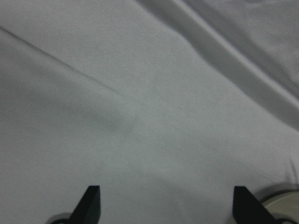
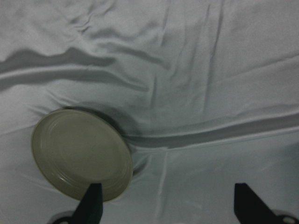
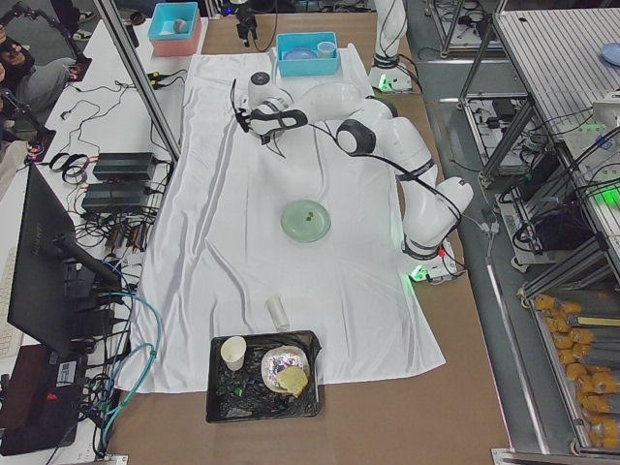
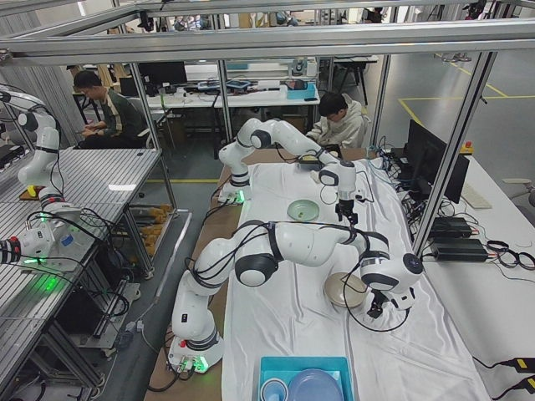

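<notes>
A beige plate [image 4: 338,292] lies on the white cloth beneath the two arms; in the right wrist view the plate [image 2: 81,151] sits left of centre below that gripper, and in the left wrist view a plate's edge [image 1: 285,205] shows at bottom right. My left gripper is open over bare cloth, nothing between its fingers. My right gripper is open above the cloth beside the plate, holding nothing. Which arm is which in the camera views I cannot tell for sure.
A green plate [image 3: 305,221] lies mid-table. A blue bin [image 3: 306,66] with dishes stands at one end; a black tray [image 3: 223,392] with a cup and foil plate is at the other, near a white cylindrical item [image 3: 278,313]. The cloth between is mostly clear.
</notes>
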